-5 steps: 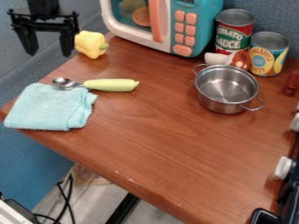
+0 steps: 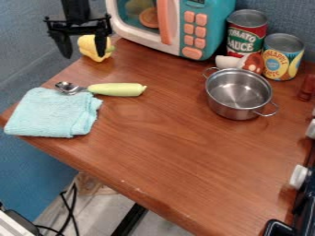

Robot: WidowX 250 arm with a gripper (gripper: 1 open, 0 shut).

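Note:
The black gripper [image 2: 87, 41] at the top left is over a small yellow object [image 2: 95, 51] on the table's back edge beside the toy microwave, its fingers spread open around or just above it. Whether they touch it I cannot tell. A spoon [image 2: 69, 88] with a pale green handle lies near a light blue folded towel [image 2: 52, 114]. A steel pot [image 2: 239, 93] stands to the right.
The teal microwave [image 2: 194, 18], cans [image 2: 282, 56], a small red bottle [image 2: 308, 88] and other toy food crowd the back right. A black appliance [image 2: 297, 198] is at the right edge. The middle and front of the wooden table [image 2: 185, 166] are clear.
The gripper has moved right from beside the yellow object to over it.

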